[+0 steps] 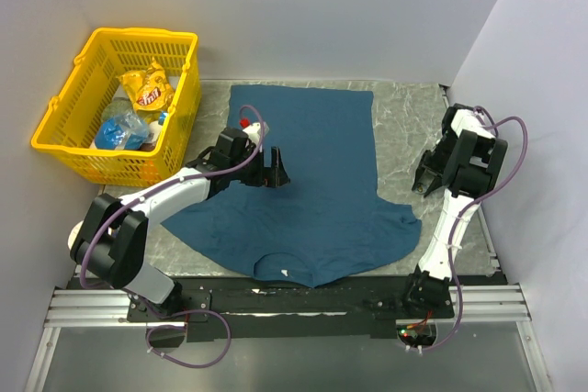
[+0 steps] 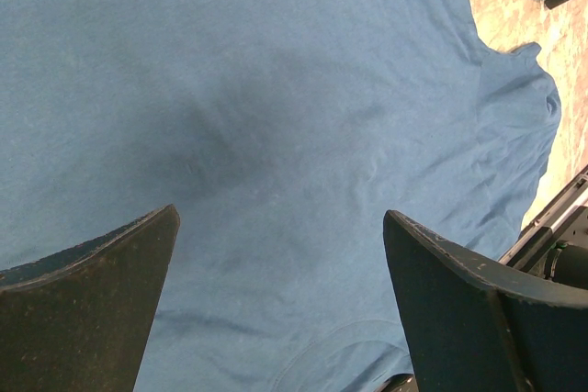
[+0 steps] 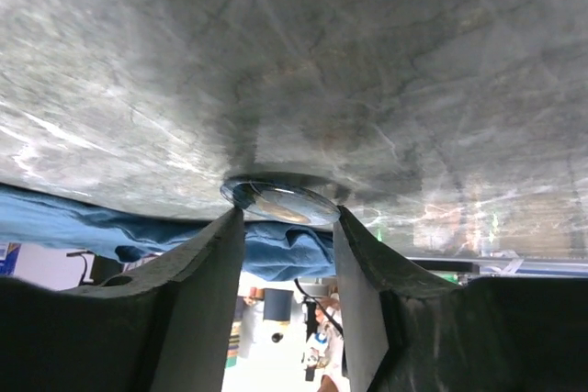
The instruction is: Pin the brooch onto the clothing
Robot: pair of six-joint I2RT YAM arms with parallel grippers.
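The round, shiny brooch (image 3: 285,201) lies on the grey tabletop at the right of the blue clothing (image 1: 312,181). My right gripper reaches down over it, one fingertip at either edge of the brooch. The gap is about as wide as the brooch; whether both fingers press on it is not clear. From the top, that gripper (image 1: 428,186) is seen right of the cloth, near its sleeve. Above the middle of the clothing hangs my left gripper, open, with only blue fabric visible beyond its fingers.
A yellow basket (image 1: 119,172) holding a snack bag (image 1: 147,89) and other packaged items stands at the back left. Behind the cloth is a wall (image 1: 303,16), and another wall (image 1: 542,135) rises close to my right arm.
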